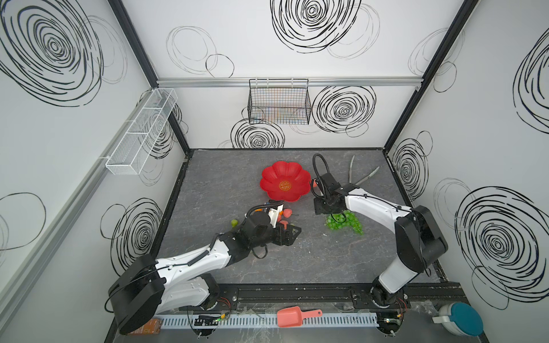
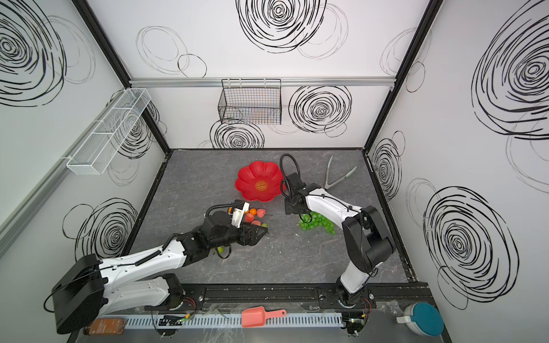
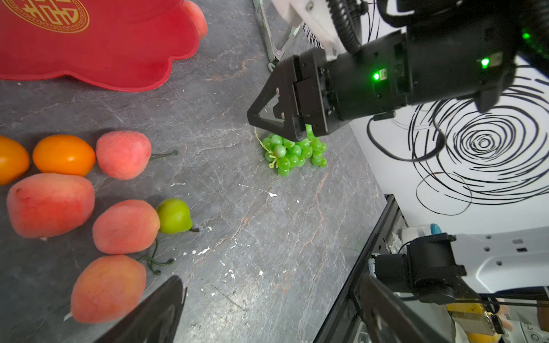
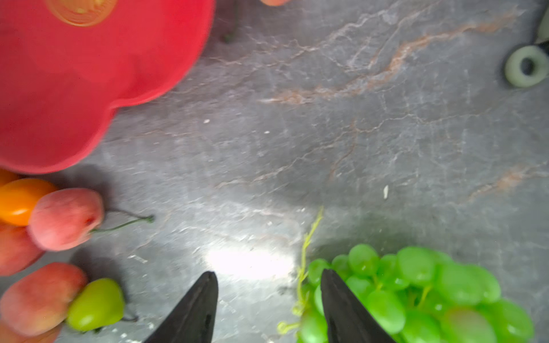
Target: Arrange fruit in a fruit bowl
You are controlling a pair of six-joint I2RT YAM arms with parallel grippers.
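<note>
A red flower-shaped bowl (image 1: 285, 181) stands empty at the back middle of the table. Green grapes (image 4: 411, 297) lie on the grey surface, below and in front of my right gripper, whose two fingers stand apart with nothing between them. Left of the grapes lie several peaches (image 3: 125, 226), orange fruits (image 3: 64, 155) and a small green fruit (image 3: 174, 216). Another peach (image 3: 196, 19) sits by the bowl's right edge. My left gripper hangs over the front of the fruit group, fingers wide apart and empty.
Grey tongs (image 2: 337, 173) lie at the back right. A black wire basket (image 1: 279, 103) hangs on the back wall and a white one (image 1: 143, 130) on the left. The front middle of the table is clear.
</note>
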